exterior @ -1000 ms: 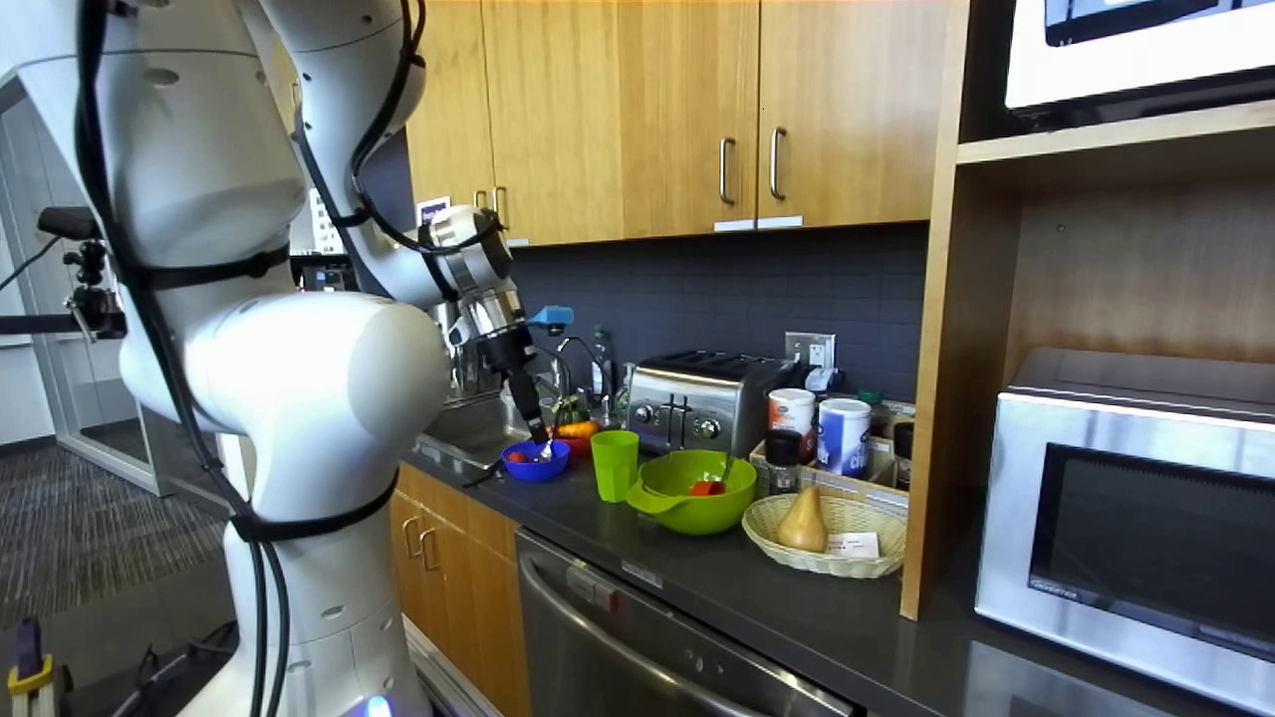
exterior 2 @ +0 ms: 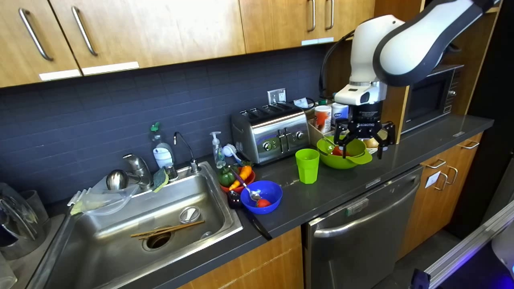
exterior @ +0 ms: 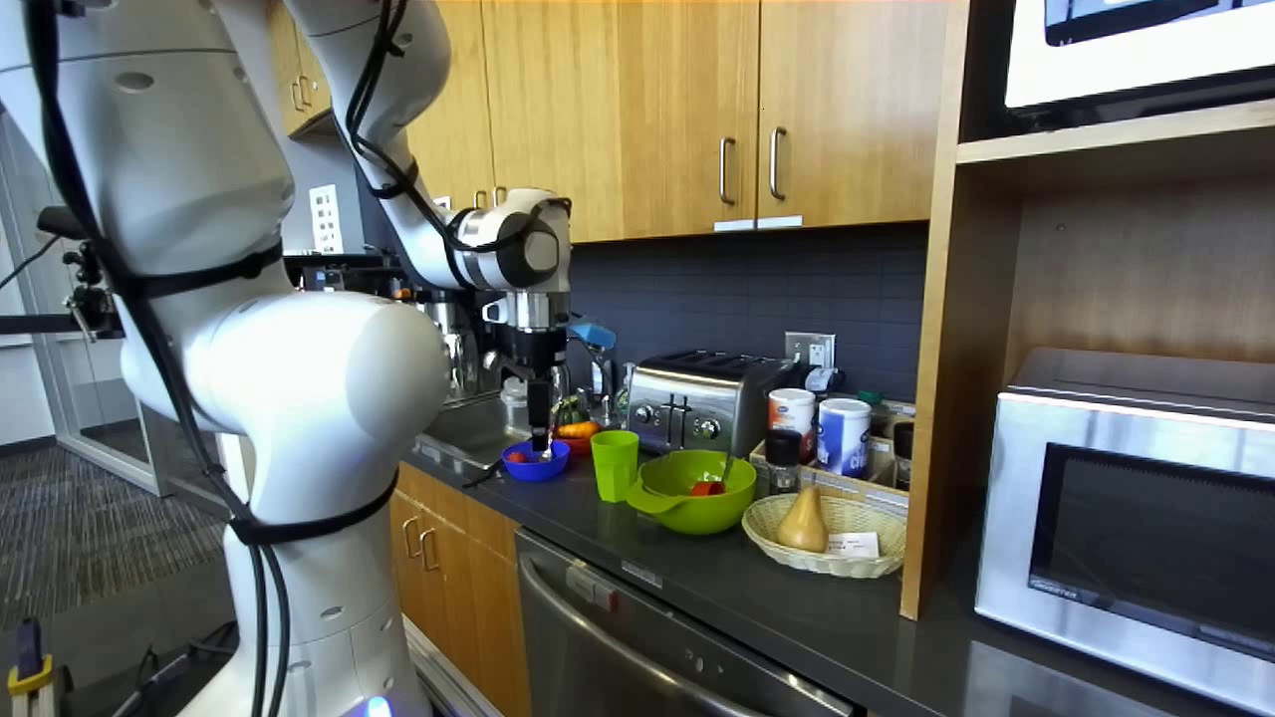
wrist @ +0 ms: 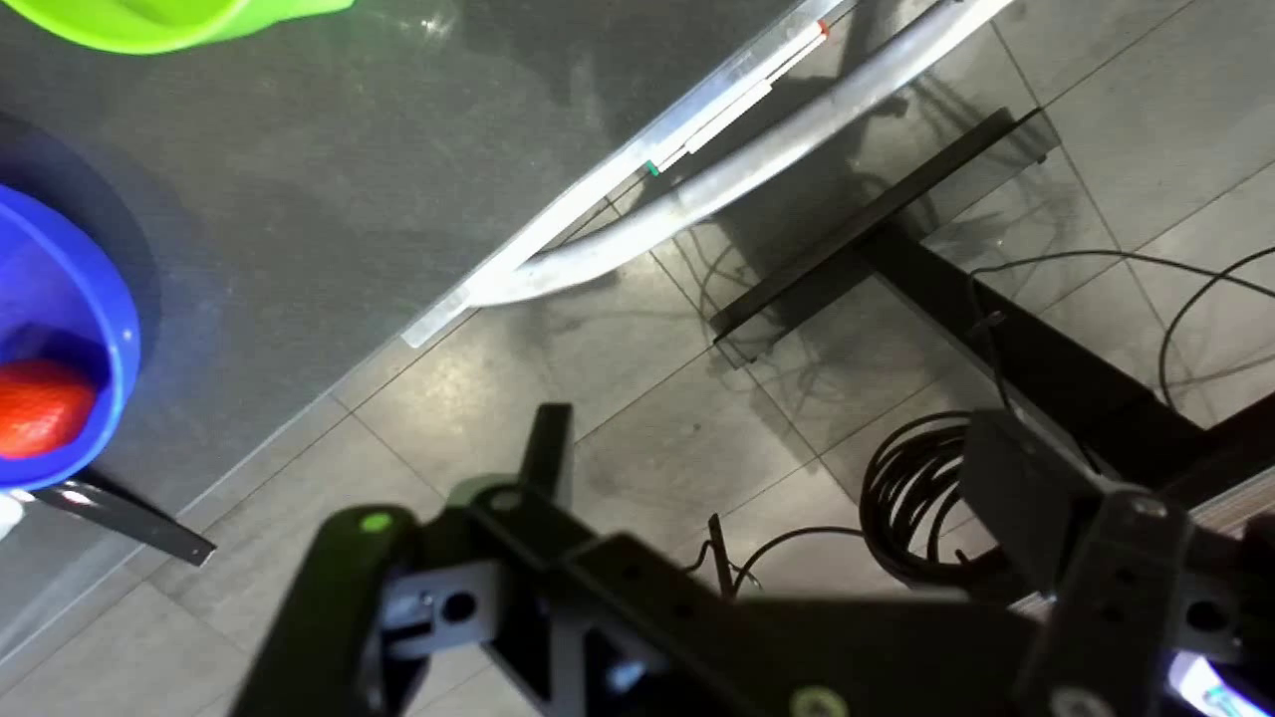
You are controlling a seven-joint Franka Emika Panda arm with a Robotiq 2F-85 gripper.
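My gripper (exterior 2: 362, 153) points straight down in exterior view 2, its two fingers spread apart. The wrist view shows only floor between the fingers, so it is open and empty. In exterior view 2 the green bowl (exterior 2: 341, 161), with something red and a utensil inside, is behind the gripper and partly hidden by it. A green cup (exterior 2: 308, 166) stands left of that bowl. Further left sits a blue bowl (exterior 2: 273, 193) holding a red strawberry-like item (exterior 2: 263, 202) and a spoon (exterior 2: 253, 195). From exterior view 1 the gripper (exterior: 541, 448) overlaps the blue bowl.
A red bowl of vegetables (exterior 2: 244, 174) sits beside the sink (exterior 2: 108, 226), and a dark-handled utensil lies at the counter's front edge. The toaster (exterior 2: 272, 135) stands behind the cup. Exterior view 1 shows a woven basket (exterior: 879, 522) with a pear-shaped squash.
In exterior view 1 my wrist was tilted and further left; it has since swung right and turned upright, so the gripper hangs vertically. The bowls and cup have not moved.
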